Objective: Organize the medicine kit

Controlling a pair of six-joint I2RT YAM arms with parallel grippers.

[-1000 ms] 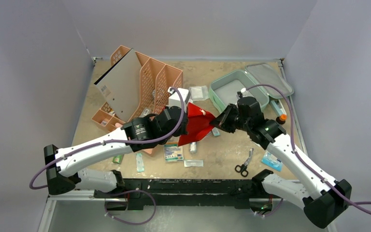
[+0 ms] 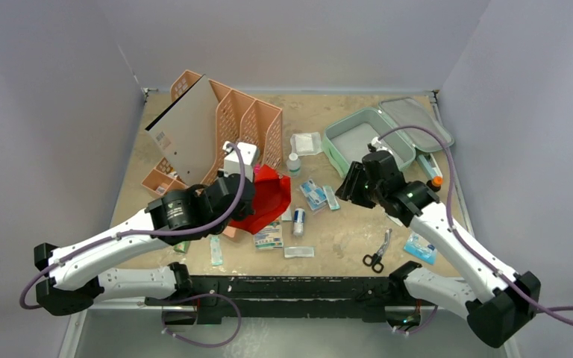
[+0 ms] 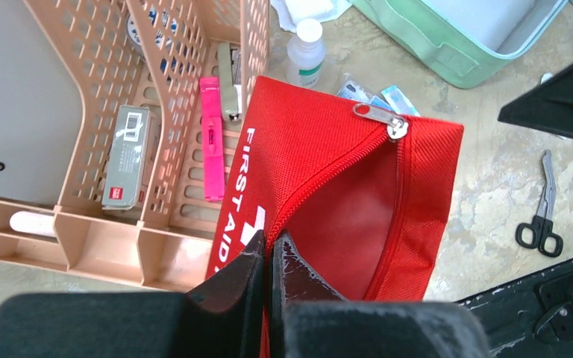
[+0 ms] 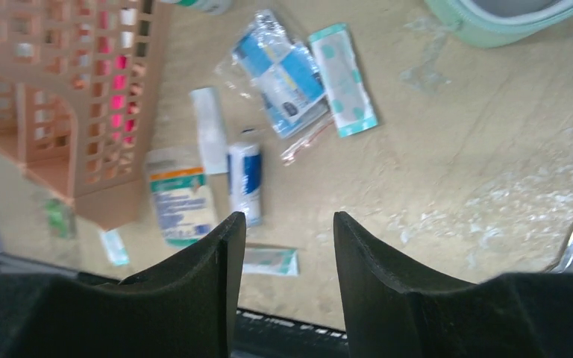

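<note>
The red first aid pouch [image 3: 306,156] hangs with its zipped mouth gaping, and my left gripper is shut on its near edge. In the top view the pouch [image 2: 271,197] is held just right of the peach organizer [image 2: 268,119]. My right gripper stands open above the table, nothing between its fingers, apart from the pouch. Below lie blue-and-white packets [image 4: 283,74], a green-dotted sachet [image 4: 343,80], a blue-and-white tube [image 4: 245,179] and a flat packet [image 4: 183,201]. A green case [image 2: 336,149] sits open at the back right, empty where visible.
Black-handled scissors [image 2: 376,257] lie at the front right, near a blue pack [image 2: 420,248]. A white bottle [image 2: 293,164] and a gauze packet [image 2: 306,143] stand between organizer and case.
A second ago my right gripper was at the pouch's right edge; now it is open and apart from it. My left gripper has carried the pouch leftward, toward the organizer.
</note>
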